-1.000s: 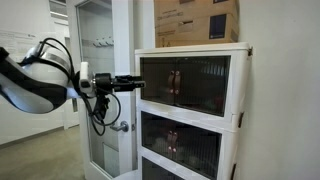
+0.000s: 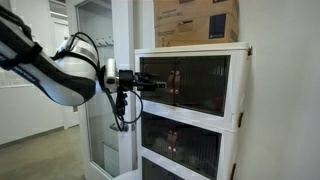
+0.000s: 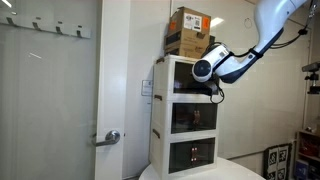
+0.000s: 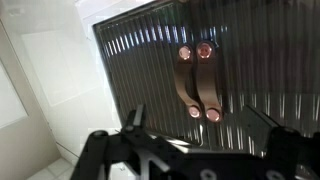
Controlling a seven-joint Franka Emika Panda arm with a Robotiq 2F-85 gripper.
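A white cabinet [image 2: 240, 85] has dark ribbed double doors stacked in tiers. My gripper is open in the wrist view, a finger on either side and nothing between them. It faces the upper pair of doors [image 2: 205, 84]. Two brown strap handles, the left one [image 4: 184, 80] and the right one [image 4: 207, 82], are fixed side by side near the doors' meeting edges, ahead of the fingers. In exterior view 1 the gripper [image 2: 155, 82] is level with these doors, left of the handles. Whether it touches the door there is hard to tell.
Cardboard boxes [image 2: 196, 22] are stacked on the cabinet top. Another tier of doors [image 2: 180, 143] lies below. A glass-paned room door [image 2: 105, 70] stands close on the left, and a white table surface [image 3: 215, 172] spreads before the cabinet.
Over the last second the arm and gripper have moved rightward in exterior view 1, toward the upper doors' handles. The cabinet and boxes look unchanged.
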